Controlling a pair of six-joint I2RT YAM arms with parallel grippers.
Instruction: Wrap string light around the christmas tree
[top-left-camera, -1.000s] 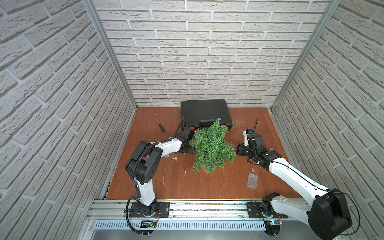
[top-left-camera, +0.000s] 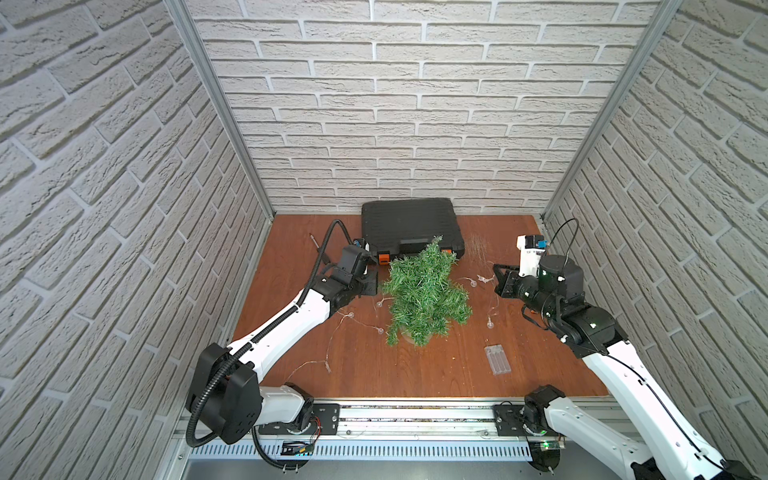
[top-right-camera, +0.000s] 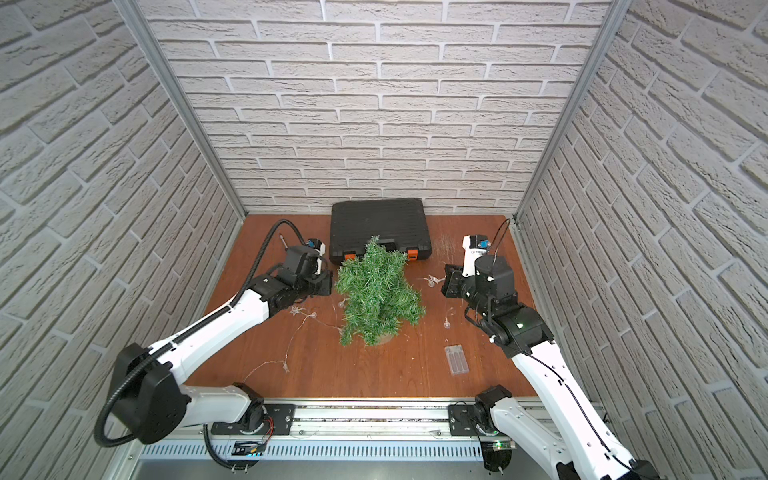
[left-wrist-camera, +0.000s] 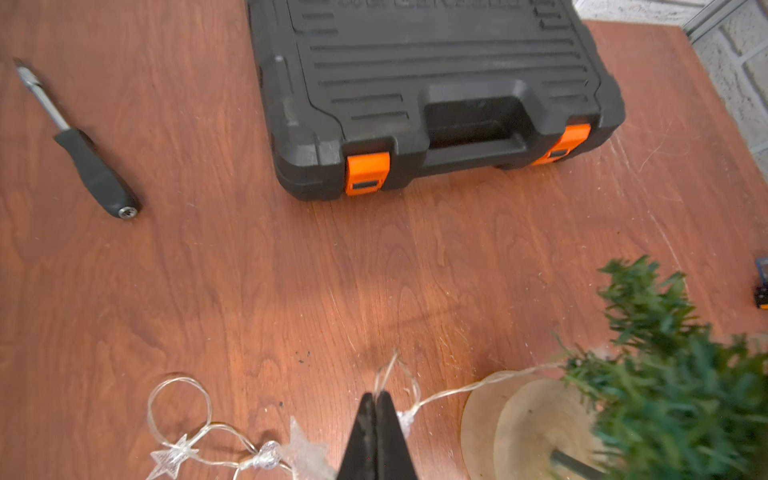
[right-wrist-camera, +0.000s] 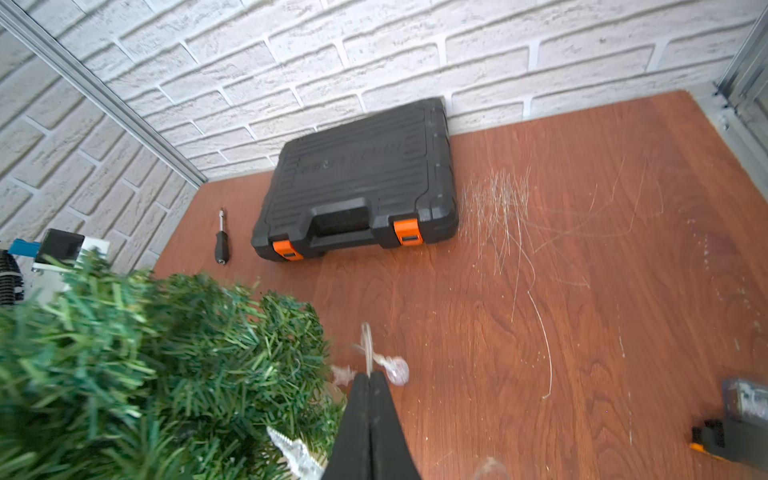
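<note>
The green tree (top-left-camera: 425, 292) stands mid-table on a round wooden base (left-wrist-camera: 480, 432). My left gripper is raised left of it, shut, with the string light (left-wrist-camera: 448, 393) at its tips; whether that wire is pinched is unclear. Star and round bulbs (left-wrist-camera: 172, 460) lie on the wood left of the tree. My right gripper is shut right of the tree, with a pale wire strand (right-wrist-camera: 367, 340) at its tip. A clear battery box (top-right-camera: 456, 359) lies front right.
A black case (top-left-camera: 408, 216) with orange latches stands at the back, a screwdriver (left-wrist-camera: 96, 172) to its left. The table (right-wrist-camera: 600, 280) has free room at back right, apart from thin strands.
Both arms have risen; my left one has swung up and back toward the left, my right one moved up and rightward. The battery box has shifted slightly.
</note>
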